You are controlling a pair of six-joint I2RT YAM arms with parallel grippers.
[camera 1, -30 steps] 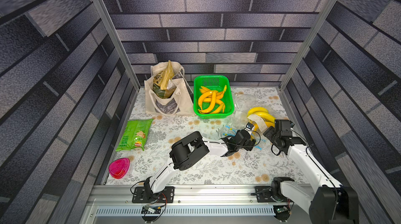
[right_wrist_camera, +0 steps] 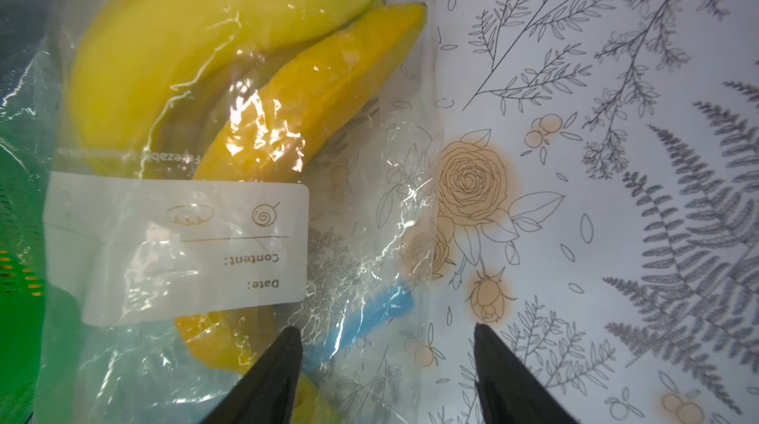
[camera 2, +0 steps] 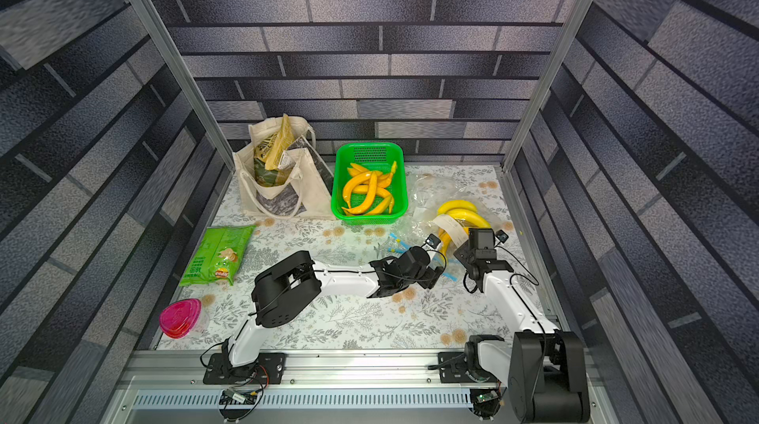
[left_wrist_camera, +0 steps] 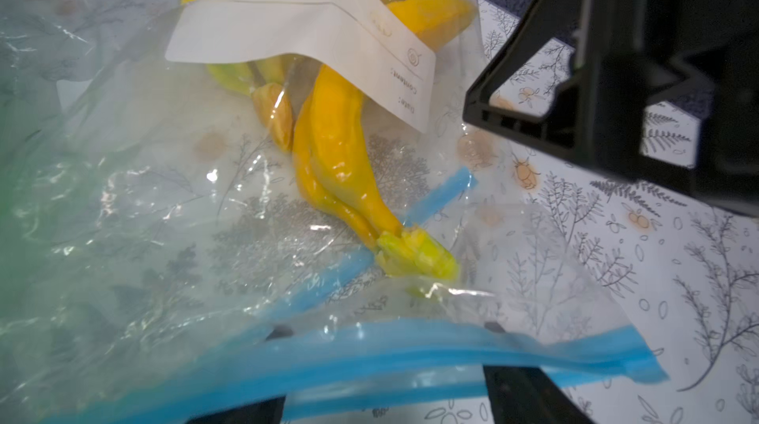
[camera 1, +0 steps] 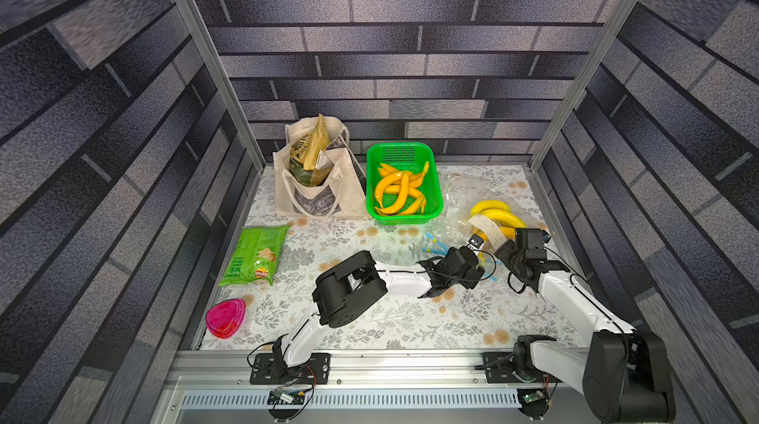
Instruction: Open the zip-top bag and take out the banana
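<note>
A clear zip top bag [left_wrist_camera: 182,178] lies at the table's right side, holding a bunch of bananas [left_wrist_camera: 340,139] behind a white label [right_wrist_camera: 189,242]. In the left wrist view the bunch's stem points toward the bag's blue zip strip [left_wrist_camera: 427,345]. My left gripper stands at that strip with its fingers apart, their tips partly behind the plastic. Over the bag's edge, my right gripper has its fingers spread; one finger [right_wrist_camera: 269,376] overlaps the bag, the other is over bare tablecloth. Whether the fingers touch the plastic I cannot tell.
A green basket [camera 1: 403,219] with several bananas stands left of the bag. Further left are a cloth tote [camera 1: 340,178], a green snack packet [camera 1: 257,254] and a pink-lidded container [camera 1: 225,318]. The front middle of the table is clear.
My left gripper is a little nearer the table's front than about a second ago. The bagged bananas and label have moved slightly right over the last second.
</note>
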